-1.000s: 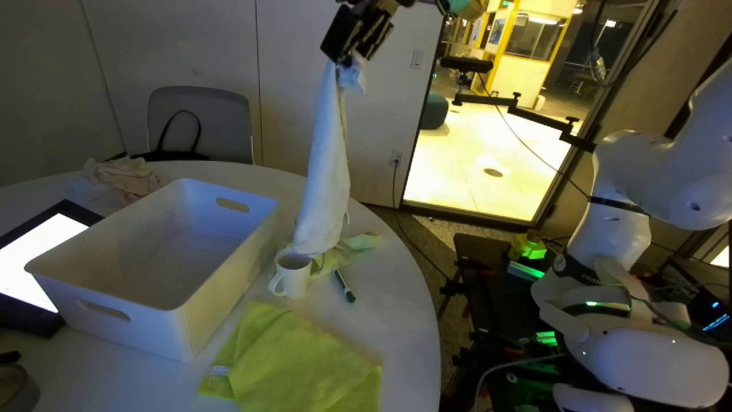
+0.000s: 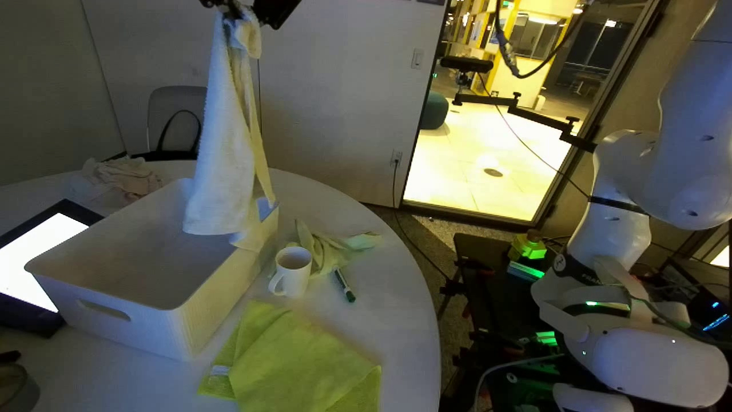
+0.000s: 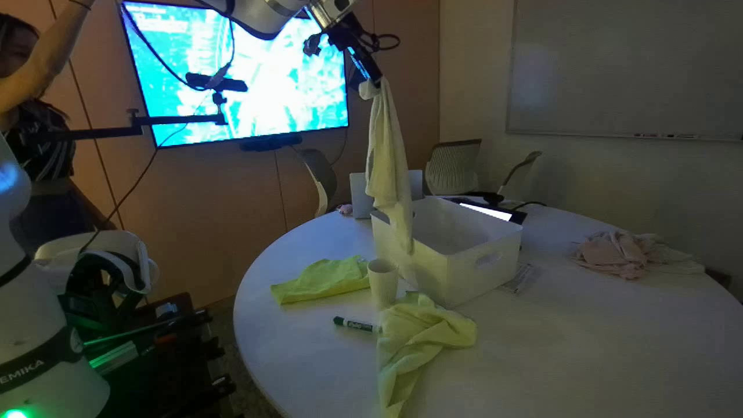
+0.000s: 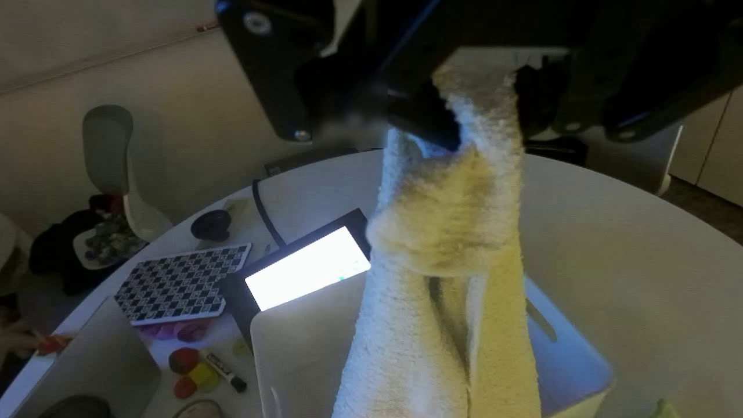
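A pale towel (image 2: 225, 147) hangs from my gripper (image 2: 240, 8), which is shut on its bunched top end. In the wrist view the towel (image 4: 446, 230) runs up between the dark fingers and hides part of the box below. A white box (image 3: 480, 268) with handle slots stands on the round table; no cloth shows in the visible part of its inside. In exterior view 2 my gripper (image 3: 376, 82) is high above the box's left corner, with the towel (image 3: 387, 160) draping down in front of the box's left side.
Beside the box stand a white mug (image 2: 292, 271) and a green-capped marker (image 2: 344, 285). A yellow-green cloth (image 2: 302, 360) and another crumpled cloth (image 2: 322, 250) lie on the table. A lit tablet (image 2: 41, 250) and pinkish cloths (image 3: 620, 254) are on the box's other sides.
The gripper has carried the towel leftward in exterior view 1, from above the mug area to over the box's edge. The box, mug, marker and cloths on the table have stayed put.
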